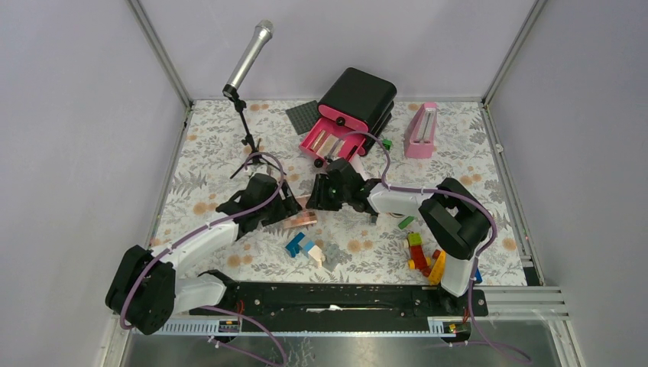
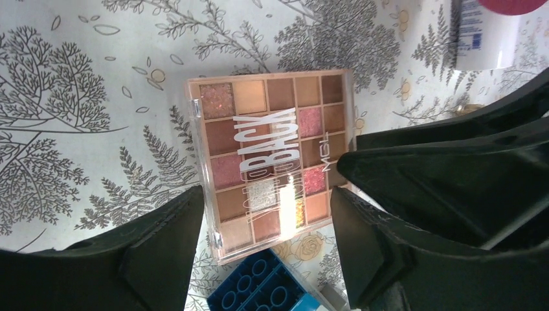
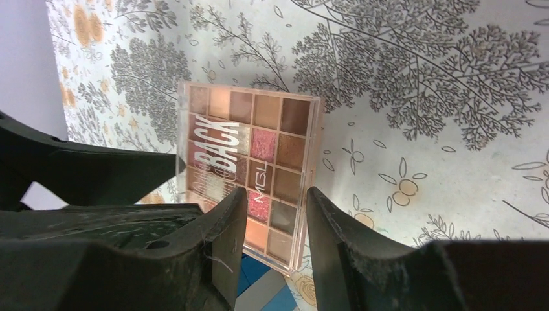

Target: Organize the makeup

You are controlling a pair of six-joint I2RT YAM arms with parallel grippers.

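Note:
A square eyeshadow palette (image 1: 300, 219) with a clear cover lies between my two grippers near the table's middle; "BACK" is printed on it. Across the palette (image 2: 259, 155) my left gripper is shut, one finger along its left edge and the other by the lower right. My right gripper is shut more narrowly on the right edge of the palette (image 3: 285, 162), one finger over its face and one outside. Whether it touches the table cannot be told. Behind them is a black case (image 1: 358, 95) whose pink drawer (image 1: 313, 144) stands open, holding several items.
Blue and white blocks (image 1: 308, 248) lie just in front of the palette. Red, green and yellow bricks (image 1: 416, 252) are at front right. A microphone stand (image 1: 248, 141) rises at back left, and a pink holder (image 1: 420, 138) stands at back right.

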